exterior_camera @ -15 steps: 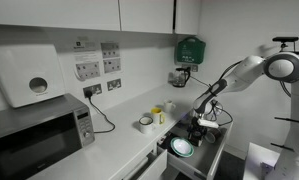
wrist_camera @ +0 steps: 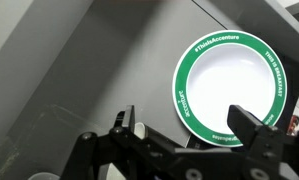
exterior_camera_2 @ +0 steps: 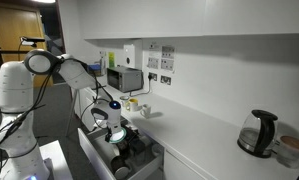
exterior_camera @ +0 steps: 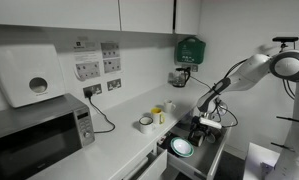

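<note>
A white plate (wrist_camera: 229,88) with a green printed rim lies in the drawer below my gripper, which is open with nothing between its fingers. The wrist view has the plate on the right, partly covered at its lower edge by one finger (wrist_camera: 251,128). In exterior view 1 the plate (exterior_camera: 182,147) shows at the front of the open drawer, with the gripper above and to its right. Exterior view 2 has the plate (exterior_camera_2: 117,134) just under the arm.
On the counter (exterior_camera: 79,160) stand several mugs, among them a yellow mug (exterior_camera: 158,117) and a white mug (exterior_camera: 145,125). A microwave (exterior_camera: 47,130) sits at the left. The drawer wall (exterior_camera_2: 97,150) rises beside the arm. In exterior view 2 a kettle (exterior_camera_2: 256,133) stands far right.
In exterior view 1 the arm's upper links have shifted, while the gripper stays over the drawer near the plate. The plate and mugs have not moved.
</note>
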